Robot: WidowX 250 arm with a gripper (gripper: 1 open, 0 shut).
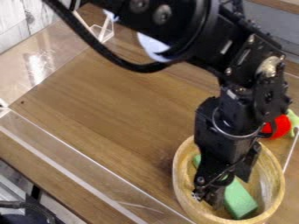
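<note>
My gripper [212, 184] reaches down into a round tan bowl [184, 179] at the lower right, its fingertips over a green block [239, 199] lying inside. The gripper is open; the dark body hides much of the block and of the bowl's back part.
A red object [278, 127] and some light green item sit behind the bowl at the right. The wooden table [105, 96] is bare across the middle and left, with clear plastic edging along the left and front. A black cable loops overhead.
</note>
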